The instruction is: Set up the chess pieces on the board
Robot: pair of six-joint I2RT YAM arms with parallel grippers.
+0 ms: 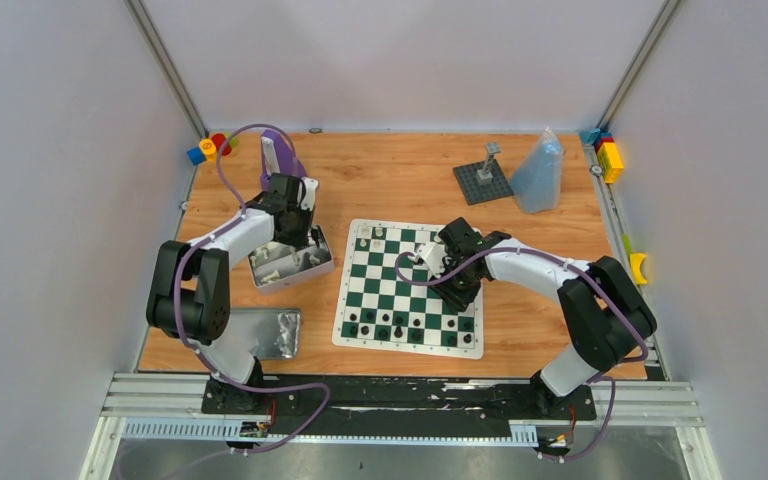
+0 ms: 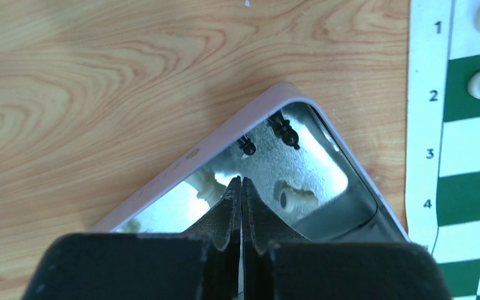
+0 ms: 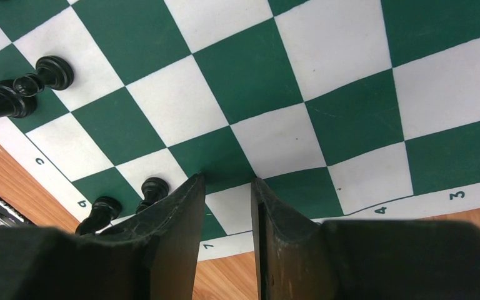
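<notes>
The chessboard (image 1: 380, 285) carries several black pieces along its near side and white pieces at the far left corner. In the right wrist view, black pieces (image 3: 54, 72) stand left and below. My left gripper is shut over the grey box (image 2: 285, 94), nothing visible between its fingers; inside lie black pieces (image 2: 286, 132) and white pieces (image 2: 298, 199). My right gripper is partly open low over the board's dark and white squares, with nothing between its fingers.
A metal tray (image 1: 265, 335) lies front left. A purple holder (image 1: 276, 150), dark plate (image 1: 470, 185), blue bag (image 1: 537, 180) and coloured blocks (image 1: 610, 160) line the back and sides. Wood is clear at the back middle.
</notes>
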